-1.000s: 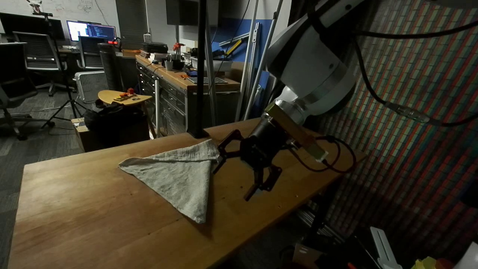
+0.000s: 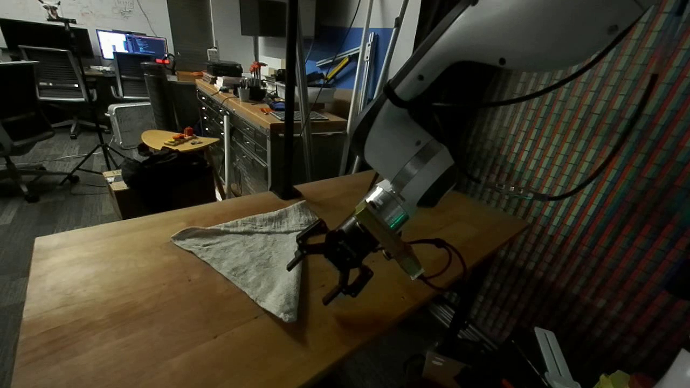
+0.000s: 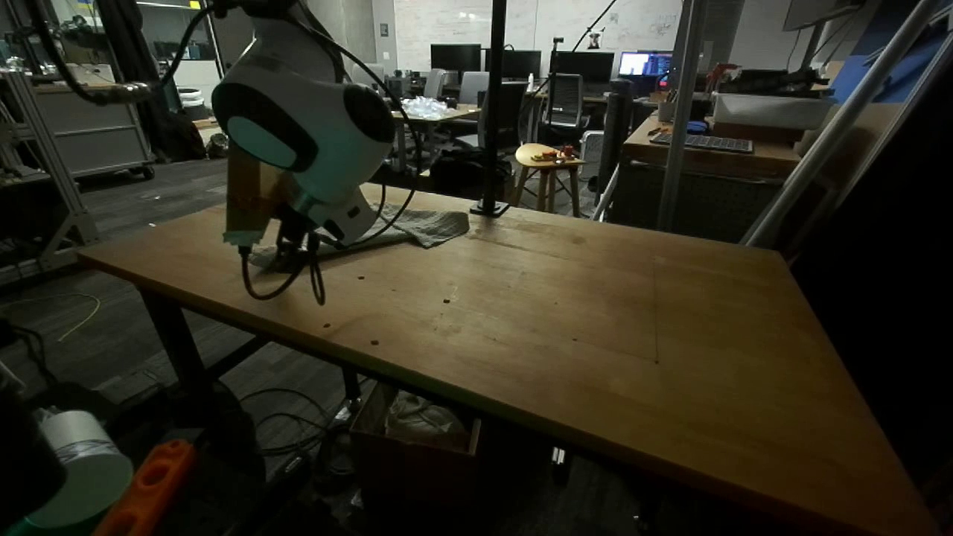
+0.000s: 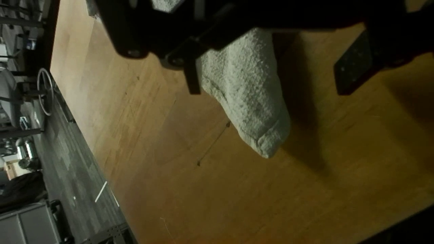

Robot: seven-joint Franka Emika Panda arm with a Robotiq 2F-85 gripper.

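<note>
A grey cloth (image 2: 252,252) lies on the wooden table, folded into a rough triangle with one corner pointing toward the near side. My gripper (image 2: 309,284) stands open at the cloth's right edge, its fingers spread wide. In the wrist view, a rounded corner of the cloth (image 4: 256,97) extends below the gripper, between the two fingertips and nearer the left one. Nothing is gripped. From the other side, the arm hides most of the cloth (image 3: 438,229) and the gripper itself.
The table (image 3: 581,304) is bare apart from the cloth. A black post (image 2: 291,97) rises from its far edge, behind the cloth. A cable (image 2: 453,255) loops beside the wrist. The table's near right edge runs close to the gripper.
My gripper has moved left and lower in exterior view 1, toward the near part of the cloth's edge. The cloth looks unmoved, and the fingers are still open.
</note>
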